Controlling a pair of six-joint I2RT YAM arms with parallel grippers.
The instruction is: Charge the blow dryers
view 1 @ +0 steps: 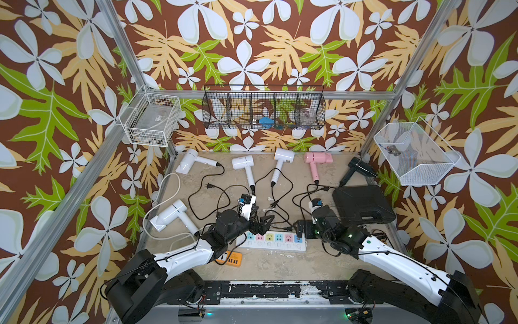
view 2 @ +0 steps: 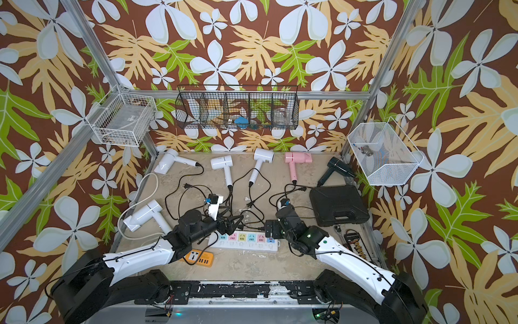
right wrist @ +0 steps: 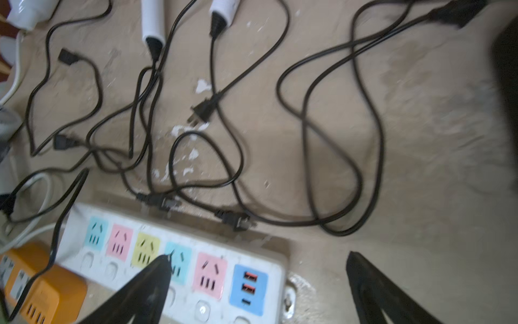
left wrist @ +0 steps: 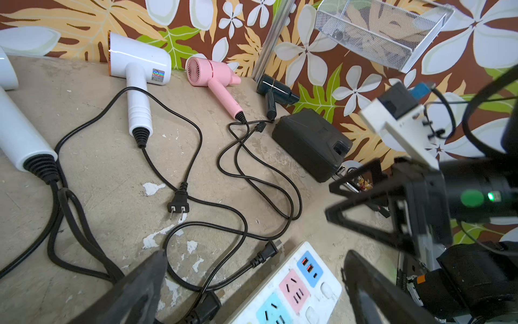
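A white power strip (right wrist: 112, 246) with colored sockets lies at the front middle. My left gripper (view 1: 260, 222) hangs open above its left part; my right gripper (view 1: 308, 229) is open at its right end, fingers blurred in the right wrist view. Several blow dryers lie along the back: white ones (view 1: 283, 156), a pink one (view 1: 319, 157) and a dark green one (view 1: 360, 167). Their black cords cross the middle, with loose plugs (left wrist: 178, 201) near the strip. Another white dryer (view 1: 175, 212) lies at the left.
A black case (view 1: 362, 202) takes up the right side. An orange power block (view 2: 199, 257) lies front left. Wire baskets (view 1: 262, 110) hang on the back and side rails. The front right of the table is otherwise clear.
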